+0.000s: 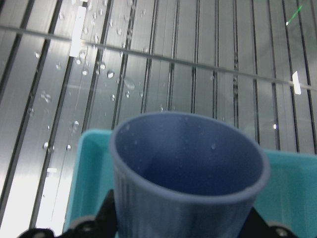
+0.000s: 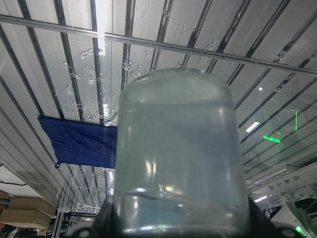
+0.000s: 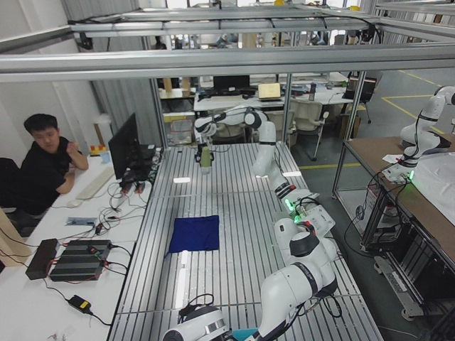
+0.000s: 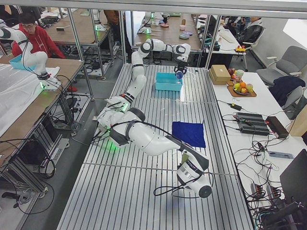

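Observation:
In the camera right view a blue cup (image 4: 179, 74) hangs from my left gripper (image 4: 180, 70) at the back, beside a turquoise bin (image 4: 168, 86). The cup (image 1: 188, 173) fills the bottom of the left wrist view, above the bin (image 1: 292, 188), with the gripper shut on it. A greenish translucent container (image 2: 178, 148) is in my right gripper, which is shut on it, at the far end in the camera left view (image 3: 205, 153). A dark blue cloth (image 3: 195, 233) lies flat on the slatted table.
The slatted table (image 3: 234, 192) is mostly clear, with water drops on it. A side desk (image 4: 232, 93) holds fruit, boxes, electronics and cables. A person (image 3: 50, 160) sits beside the left desk.

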